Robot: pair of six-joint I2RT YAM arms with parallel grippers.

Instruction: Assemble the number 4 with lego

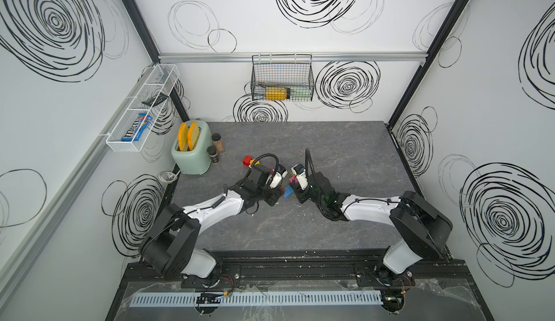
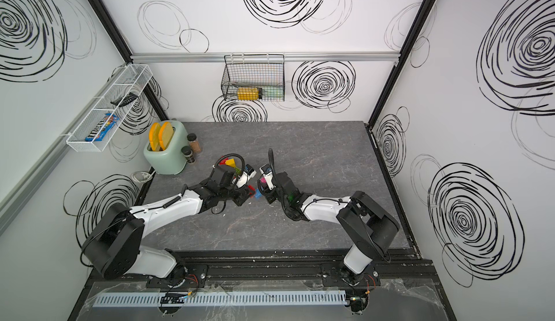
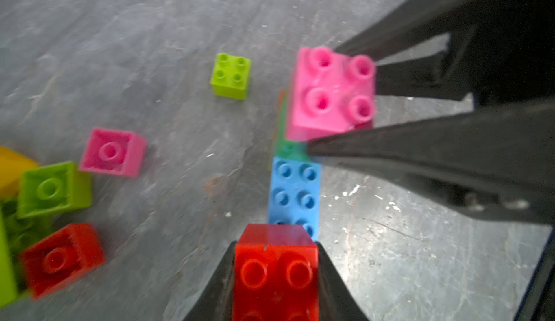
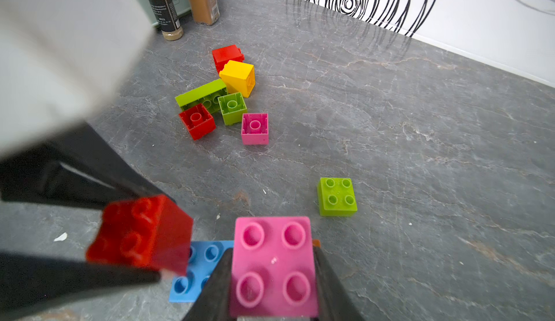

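Note:
My left gripper is shut on a red brick (image 3: 274, 246), just left of my right gripper, which is shut on a pink brick (image 4: 271, 246) with its studs facing up. Beneath them a blue plate-like brick (image 3: 293, 191) lies on the table, joined or next to a green piece (image 3: 284, 136); part of both is hidden. A lime brick (image 4: 336, 196) lies apart nearby. Loose pink (image 4: 255, 136), red (image 4: 199, 123), green, yellow (image 4: 237, 78) and other bricks lie in a group toward the back left.
A mint toaster (image 1: 193, 159) and two spice jars (image 1: 218, 143) stand at the back left. The back right of the grey table (image 1: 352, 142) is clear. A wire basket (image 1: 282, 69) hangs on the back wall.

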